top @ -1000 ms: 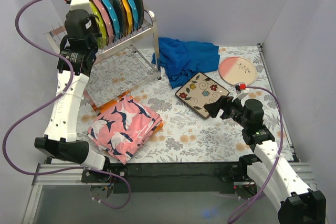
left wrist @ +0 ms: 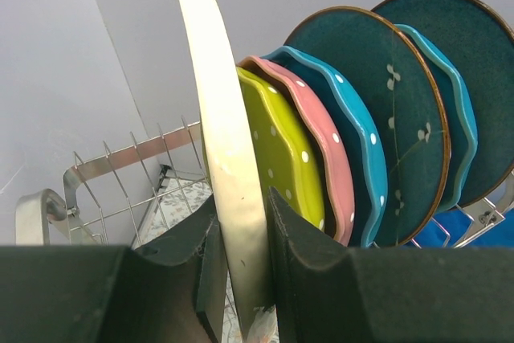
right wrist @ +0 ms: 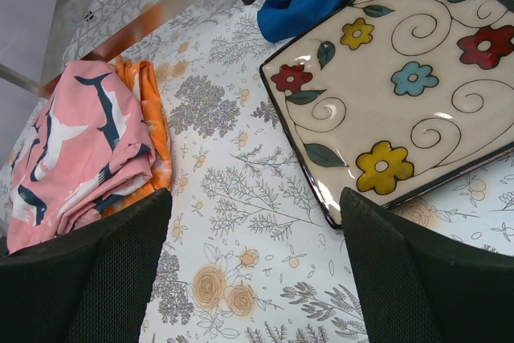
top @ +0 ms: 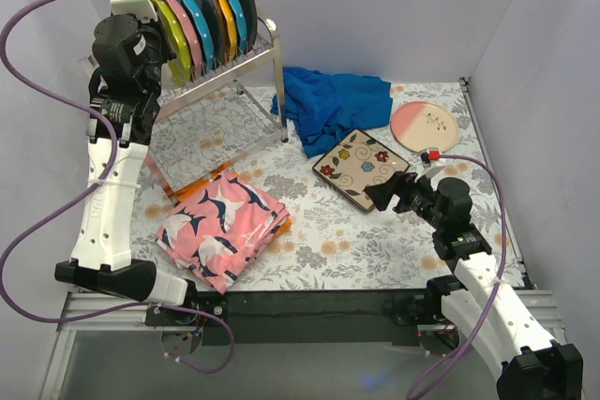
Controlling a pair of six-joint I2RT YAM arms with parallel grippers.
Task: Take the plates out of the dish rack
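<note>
In the left wrist view a cream plate (left wrist: 221,118) stands edge-on between the fingers of my left gripper. The fingers are close to both faces, and I cannot tell whether they press on it. Right of it in the dish rack (left wrist: 132,154) lean a lime green plate (left wrist: 277,130), a pink one (left wrist: 325,142), a blue one (left wrist: 361,134) and dark round ones (left wrist: 418,130). A yellow-orange plate (top: 225,21) shows among them from above. My right gripper is open and empty, beside the rectangular flowered plate (right wrist: 414,78) on the table.
A blue cloth (top: 333,105) lies by the rack's right leg. Behind my right gripper rests a round pink-and-cream plate (top: 425,126). The pink folded cloth (top: 225,227) lies in front of the rack. Table space between that cloth and my right gripper is clear.
My left gripper has shifted up and a little toward the front. The right arm has not moved.
</note>
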